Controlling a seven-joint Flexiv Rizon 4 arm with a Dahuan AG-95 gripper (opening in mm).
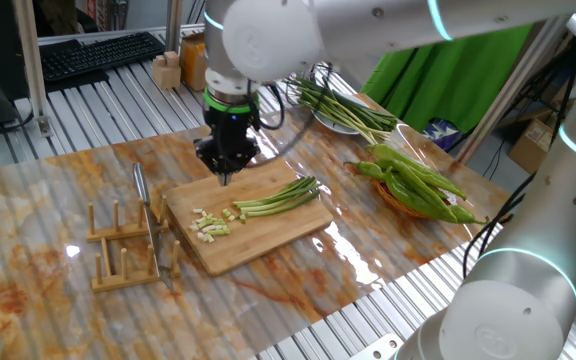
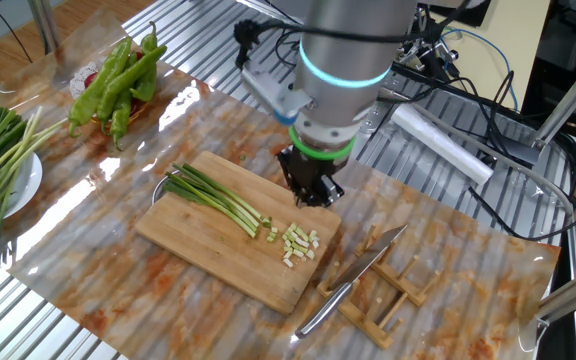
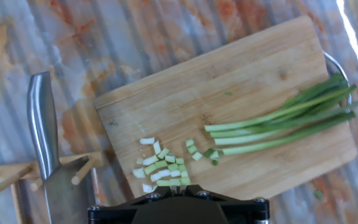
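Note:
My gripper (image 1: 224,178) hangs above the back left part of the wooden cutting board (image 1: 298,230), clear of it. In the wrist view its fingertips meet at the bottom centre, and nothing shows between them. Chopped scallion pieces (image 3: 163,168) lie scattered on the board, just ahead of the gripper in that view. A bundle of uncut scallions (image 3: 278,121) rests beside them, its green ends at the board's edge. The knife (image 2: 353,270) lies across a wooden peg rack (image 2: 400,287), its metal handle (image 3: 42,118) sticking out past the rack.
Green peppers (image 1: 408,185) fill a small basket on the table's far side. More long scallions (image 2: 3,165) lie on a white plate (image 2: 30,185). A keyboard (image 1: 103,55) sits behind the table. Bare marbled tabletop (image 1: 38,215) surrounds the rack.

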